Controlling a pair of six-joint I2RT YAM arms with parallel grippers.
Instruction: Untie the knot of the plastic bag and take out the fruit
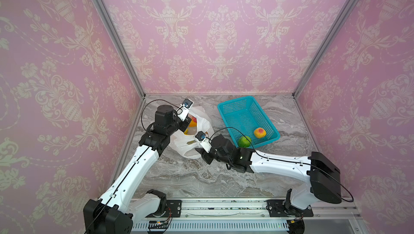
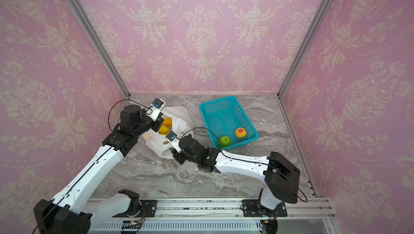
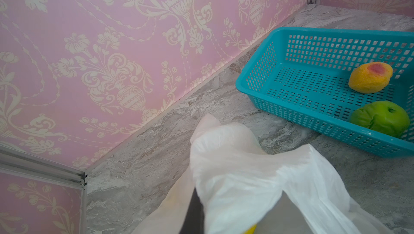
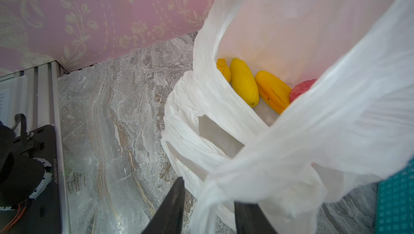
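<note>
The white plastic bag (image 1: 199, 114) stands with its mouth open. My left gripper (image 1: 188, 125) is shut on the bag's plastic; in the left wrist view, film drapes over its dark finger (image 3: 194, 214). Inside the bag, the right wrist view shows a long yellow fruit (image 4: 244, 83), an orange-yellow fruit (image 4: 273, 90), a red fruit (image 4: 301, 88) and part of another yellow fruit (image 4: 223, 69). My right gripper is at the bag's near right edge, its fingers apart, with a blurred fold of white film between them. The lower bag is partly hidden.
A blue basket (image 3: 258, 88) right of the bag holds a green fruit (image 3: 381, 117) and a yellow fruit with a red patch (image 3: 370, 77). The right forearm passes in front of the basket. Bare table (image 1: 198, 182) lies in front.
</note>
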